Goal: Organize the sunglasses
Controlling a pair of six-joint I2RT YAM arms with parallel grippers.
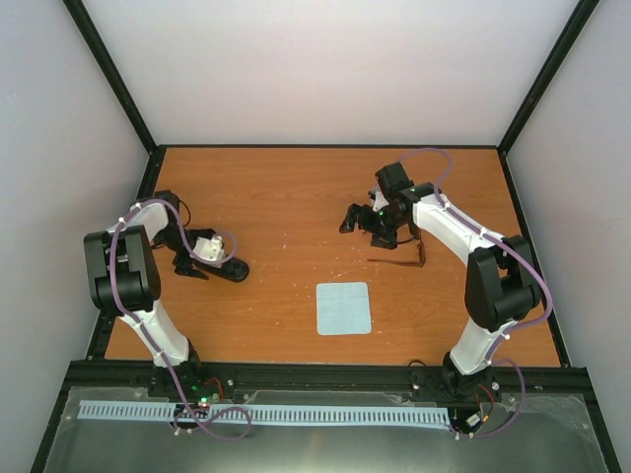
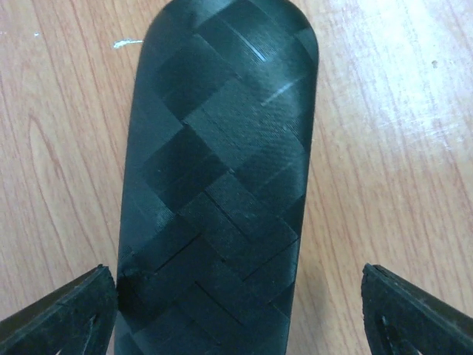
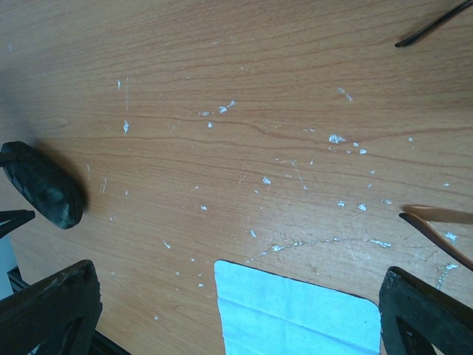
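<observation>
The black woven glasses case (image 1: 233,269) lies at the left of the table, with my open left gripper (image 1: 197,262) over it; in the left wrist view the case (image 2: 214,185) stands between the fingers, apparently not gripped. My right gripper (image 1: 360,222) is open above the right half, nothing between its fingers. Brown sunglasses (image 1: 419,254) lie under the right arm, partly hidden by it; their thin temples (image 3: 436,237) show at the right of the right wrist view. A pale blue square cloth (image 1: 343,308) lies at the front centre.
The wooden table (image 1: 276,187) is clear across the middle and back. A dark frame and walls border it on the sides and back.
</observation>
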